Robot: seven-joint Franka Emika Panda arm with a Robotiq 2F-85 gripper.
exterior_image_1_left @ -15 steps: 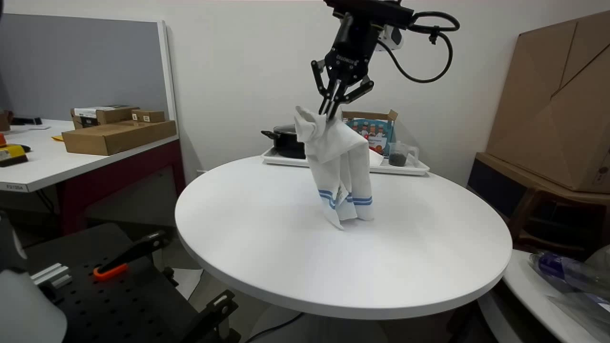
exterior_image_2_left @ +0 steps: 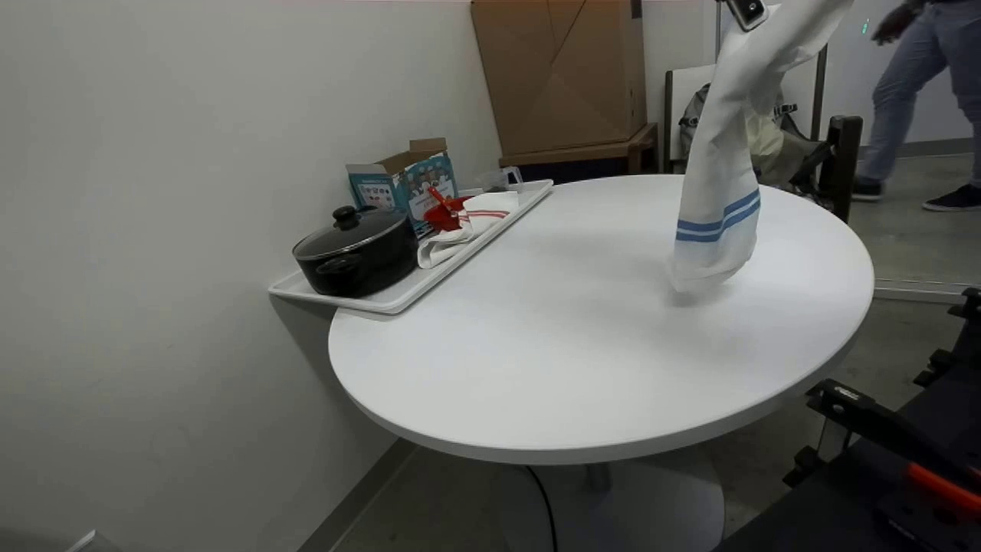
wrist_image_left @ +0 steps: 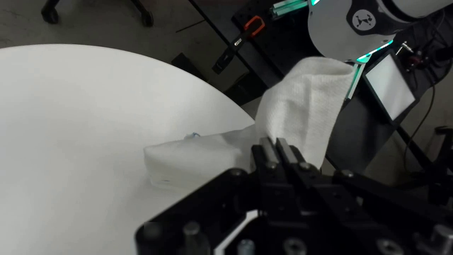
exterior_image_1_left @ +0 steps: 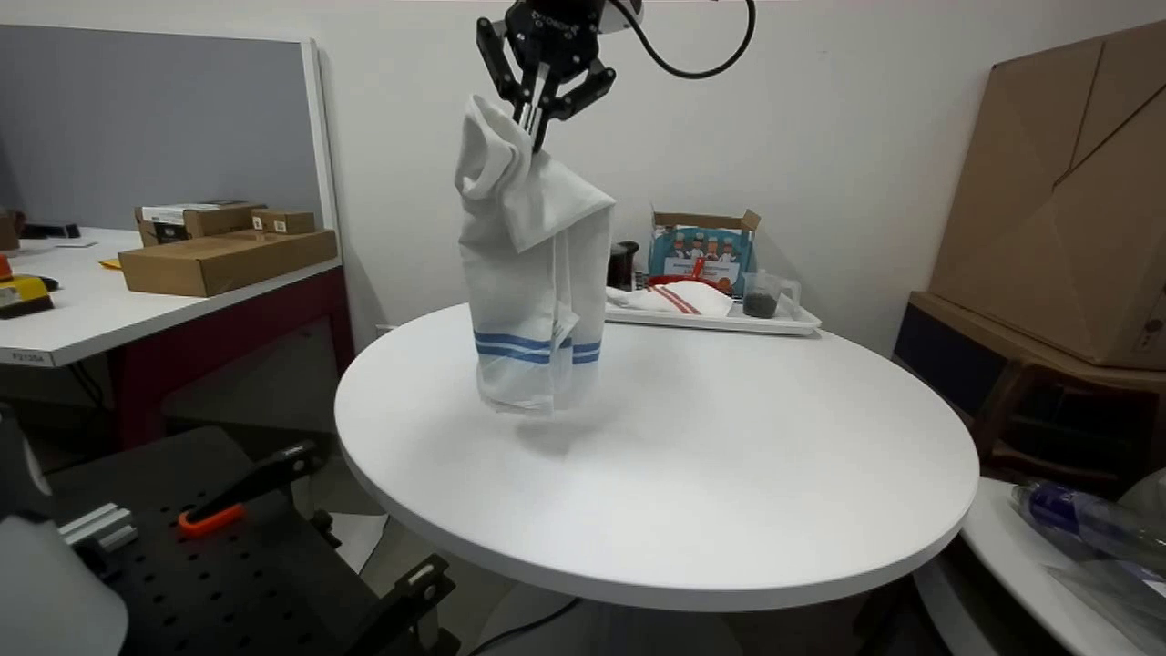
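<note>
A white towel with blue stripes [exterior_image_1_left: 533,273] hangs from my gripper [exterior_image_1_left: 532,126], which is shut on its upper part. Its lower edge hovers just over the left half of the round white table, with a shadow beneath. In exterior view 2 the towel [exterior_image_2_left: 722,184] dangles above the table's right side, and the fingers are mostly out of frame at the top. The wrist view has the gripper with its fingers close together on the towel [wrist_image_left: 303,106], one fold rising beyond them and another part spreading left.
Along the wall, a white tray [exterior_image_2_left: 414,299] holds a black lidded pot [exterior_image_2_left: 359,253], an open blue box [exterior_image_2_left: 428,188], a red item [exterior_image_2_left: 445,213], a red-striped cloth [exterior_image_2_left: 487,210] and a clear measuring cup [exterior_image_1_left: 761,295]. The rest of the table is bare.
My gripper has moved left and upward in exterior view 1, carrying the towel with it. The towel's lower end touched or nearly touched the table before; now it hangs straighter.
</note>
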